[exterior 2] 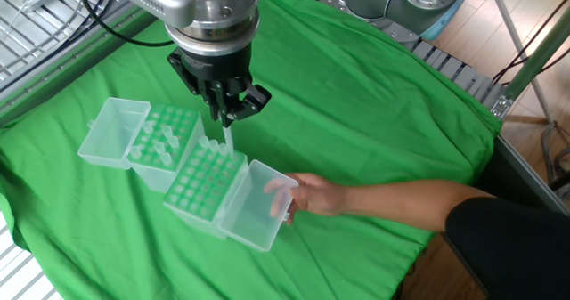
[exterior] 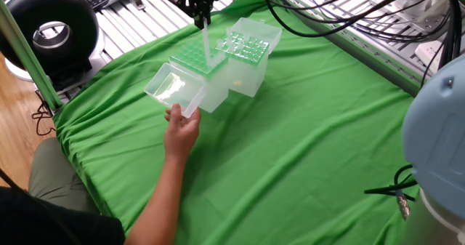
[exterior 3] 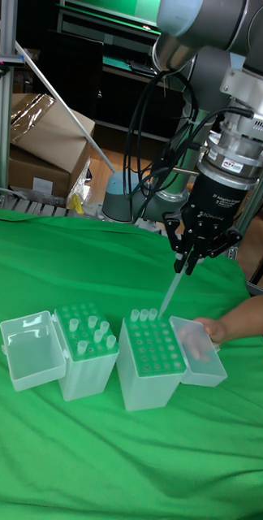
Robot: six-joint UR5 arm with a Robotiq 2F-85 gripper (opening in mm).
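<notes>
My gripper [exterior 3: 186, 258] is shut on a long translucent pipette tip [exterior 3: 173, 288], which slants down to the back edge of a tip box [exterior 3: 147, 388]. Its lower end meets the green rack top [exterior 2: 207, 186] beside a few standing tips [exterior 3: 144, 314]; I cannot tell whether it sits in a hole. A person's hand [exterior: 182, 131] holds this box's open clear lid [exterior: 174, 89]. Alongside stands a second box [exterior 3: 89, 377] with several tips [exterior 2: 160, 146] poking up from its green top, its own lid [exterior 3: 33, 351] hanging open.
Green cloth [exterior: 290, 150] covers the table, wrinkled and clear in front of the boxes. The person's forearm [exterior 2: 401, 199] reaches in from the side. Black cables [exterior: 341, 27] loop above the rail at the back.
</notes>
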